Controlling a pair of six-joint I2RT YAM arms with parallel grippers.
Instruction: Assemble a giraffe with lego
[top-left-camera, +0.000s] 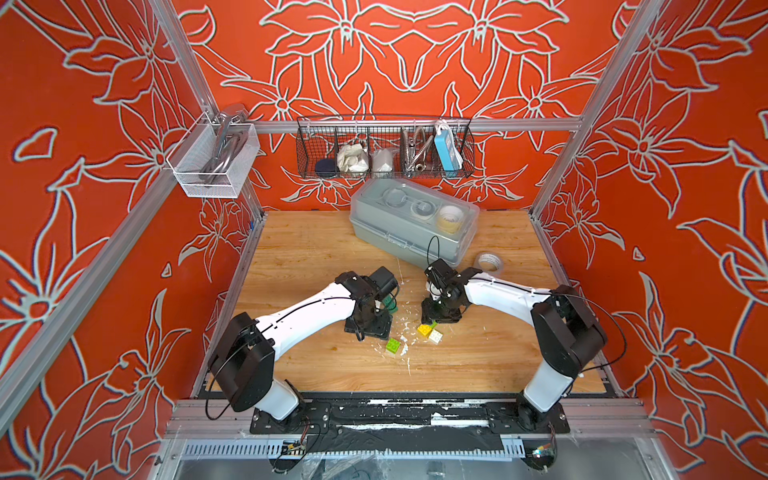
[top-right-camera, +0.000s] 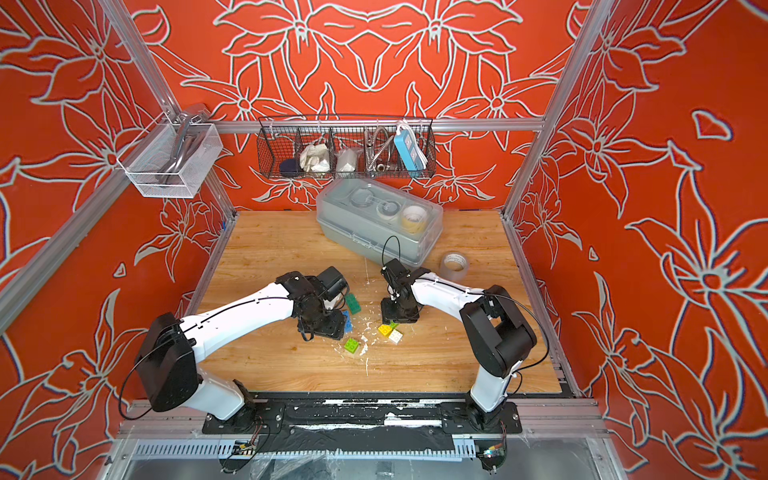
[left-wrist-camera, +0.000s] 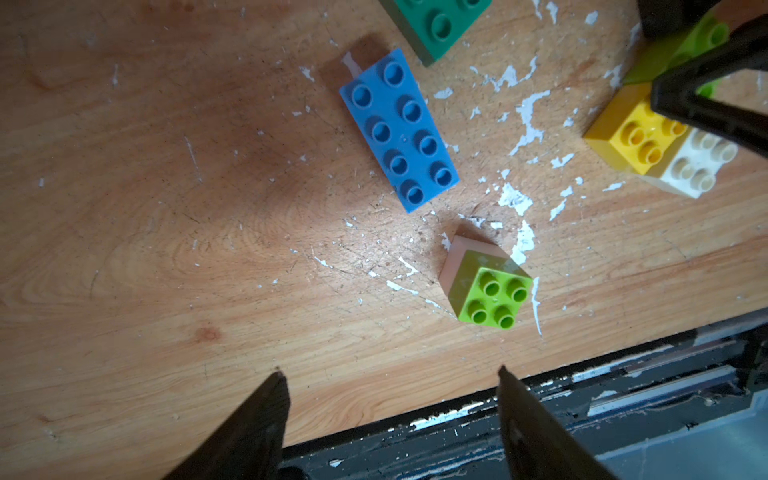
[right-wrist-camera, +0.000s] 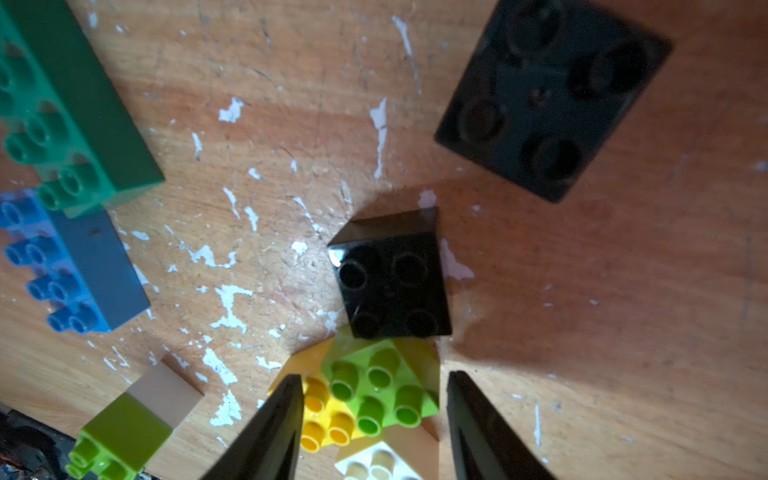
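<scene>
My left gripper hangs open with empty fingers above the table. In its view lie a blue 2x4 brick (left-wrist-camera: 400, 132), a green brick (left-wrist-camera: 436, 20) and a lime brick (left-wrist-camera: 496, 296) on a pale pink one. My right gripper is open over a cluster of lime (right-wrist-camera: 376, 376), yellow (right-wrist-camera: 320, 416) and white (right-wrist-camera: 396, 456) bricks; whether its fingers touch them is unclear. One black brick (right-wrist-camera: 392, 288) sits against that cluster, and another black brick (right-wrist-camera: 552, 96) lies farther up in the right wrist view.
A grey lidded toolbox (top-left-camera: 408, 216) stands at the back of the wooden table (top-left-camera: 288, 248), with a tape roll (top-left-camera: 488, 261) beside it. A wire basket (top-left-camera: 384, 152) hangs on the back wall. The table's left side is mostly clear.
</scene>
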